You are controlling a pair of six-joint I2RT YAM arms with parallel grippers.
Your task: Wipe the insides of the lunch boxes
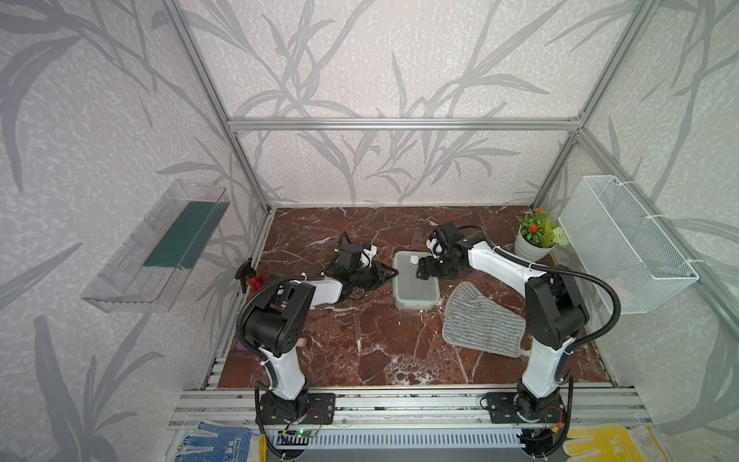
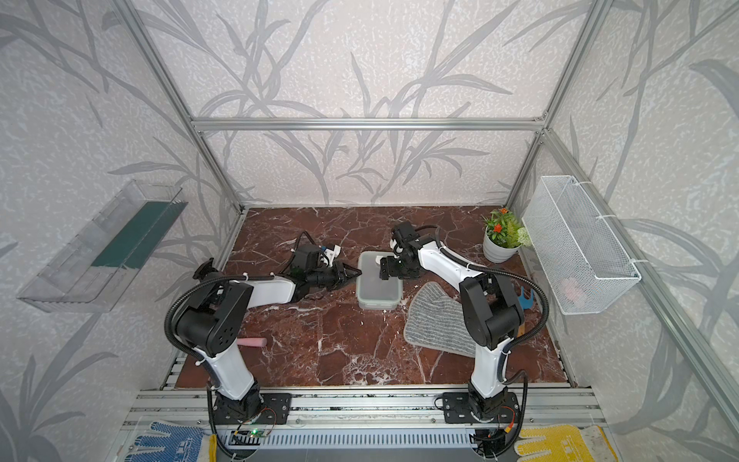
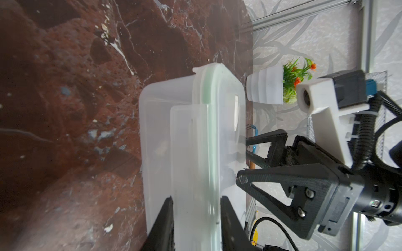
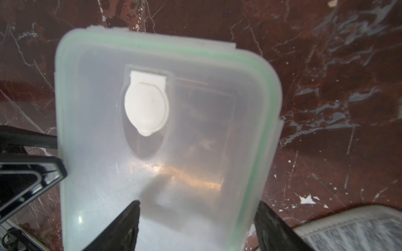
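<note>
A closed lunch box of clear plastic, its lid edged in pale green with a white round vent, stands at the middle of the table between both arms. In the left wrist view, my left gripper is part open at the side of the box, a hanging clear latch flap showing between its fingers. Whether they touch the flap is unclear. Over the right part of the lid, my right gripper stands open, nothing held. The box's inside is covered by the lid.
A grey striped mitt-shaped cloth lies at the front right of the box. A potted plant stands back right, a red spray bottle at the left edge. The table's front middle and back are otherwise clear.
</note>
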